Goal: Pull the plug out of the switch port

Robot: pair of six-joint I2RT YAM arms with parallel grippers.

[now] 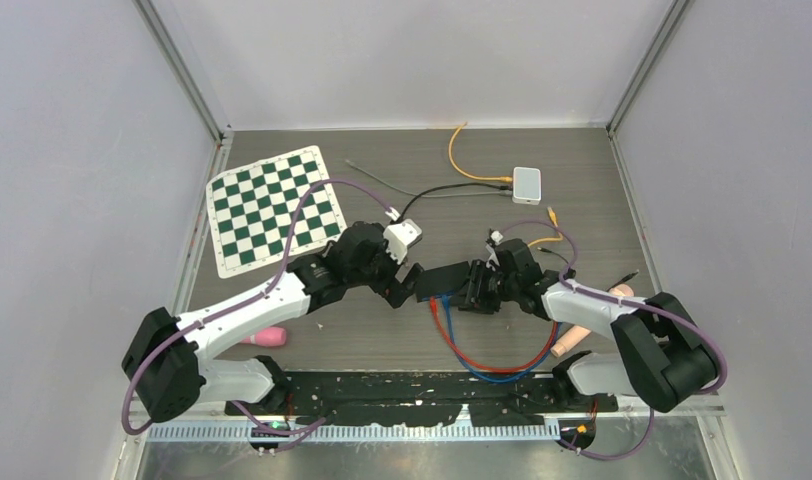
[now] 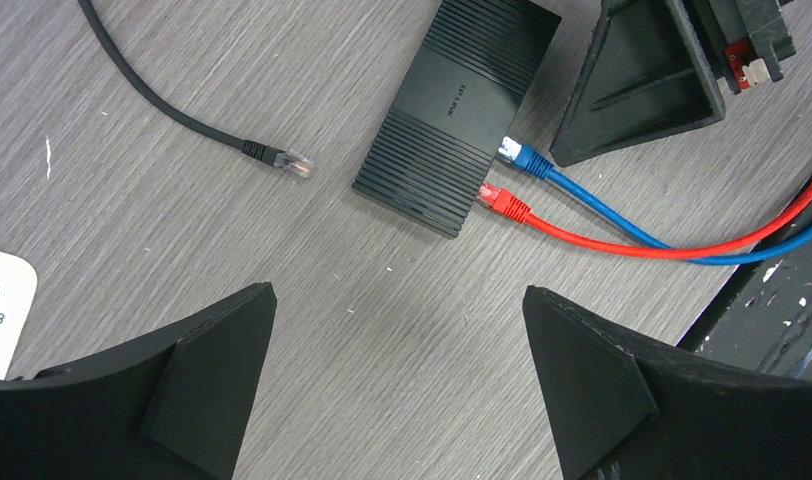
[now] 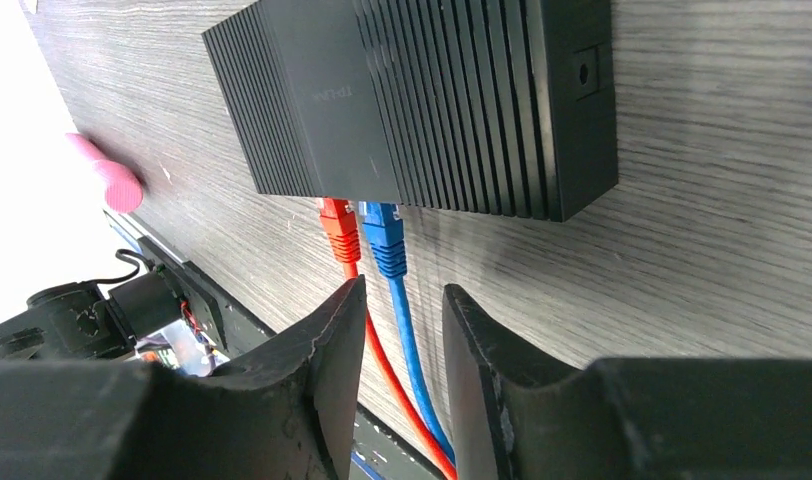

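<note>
The black ribbed switch (image 2: 452,105) lies flat on the table, with the red plug (image 2: 504,203) and the blue plug (image 2: 524,158) at its front edge. In the right wrist view the blue plug (image 3: 384,235) sits right beside the red plug (image 3: 339,228), both at the switch's (image 3: 462,90) edge. My right gripper is part open over the cables just outside the plugs, with a gap between its fingers and neither plug held. My left gripper stands wide open to the left of the switch, only bare table between its fingers.
A loose black cable end (image 2: 282,160) lies left of the switch. Behind stand a white box (image 1: 527,186) with cables and a checkered board (image 1: 276,209). A pink cylinder (image 1: 267,337) and a wooden roller (image 1: 589,322) lie near the front.
</note>
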